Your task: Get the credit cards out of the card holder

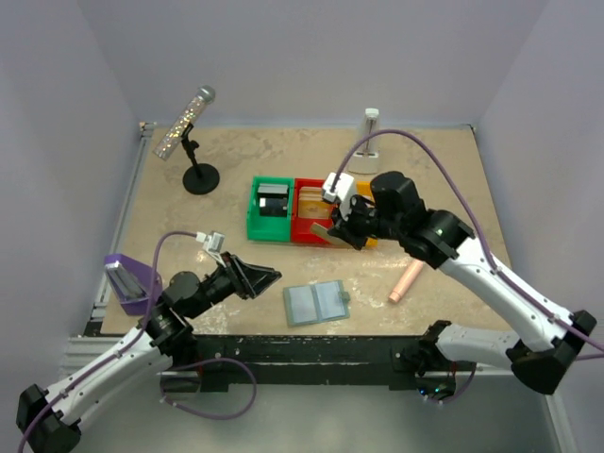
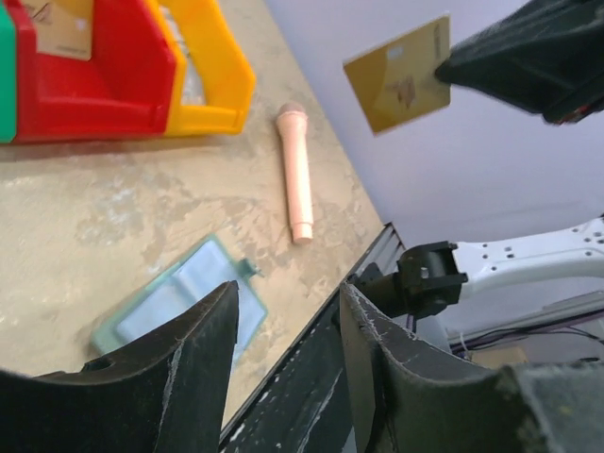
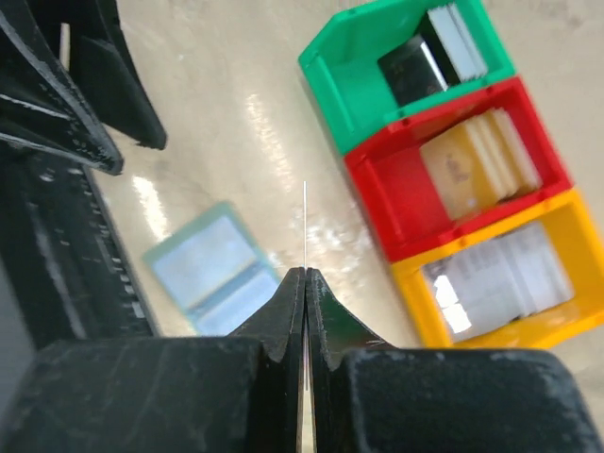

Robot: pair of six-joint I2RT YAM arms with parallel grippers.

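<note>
A tan card hangs from my right gripper, whose fingers are shut on it; seen edge-on in the right wrist view, it is only a thin line. In the top view this card is just in front of the red compartment. My left gripper stands open with nothing between its fingers, left of the card holder. The card holder, clear sleeves with a grey-green border, lies open and flat near the table's front edge. Several tan cards rest in the red compartment.
The green compartment holds dark and grey cards, the yellow compartment pale ones. A pinkish stick lies right of the card holder. A microphone stand and a purple box are on the left.
</note>
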